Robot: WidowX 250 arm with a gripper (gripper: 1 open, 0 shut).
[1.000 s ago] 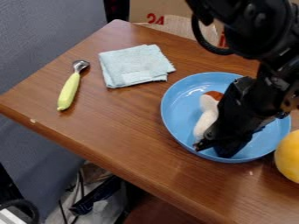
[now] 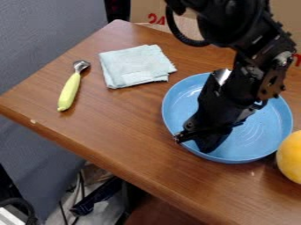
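A blue plate (image 2: pixel 256 141) lies on the wooden table (image 2: pixel 118 132). My black gripper (image 2: pixel 188 137) is low over the left part of the plate, its fingertips near the plate's surface; whether it is open or shut is unclear. The arm hides the middle and upper part of the plate and whatever lies there.
A folded light cloth (image 2: pixel 135 64) lies at the back left, with a scoop with a pale yellow handle (image 2: pixel 69 91) left of it. A yellow round object (image 2: pixel 289 158) sits at the right edge. Cardboard stands behind. The table's left front is clear.
The gripper and arm have moved leftward and slightly up in the view, now covering the white and orange object seen on the plate earlier.
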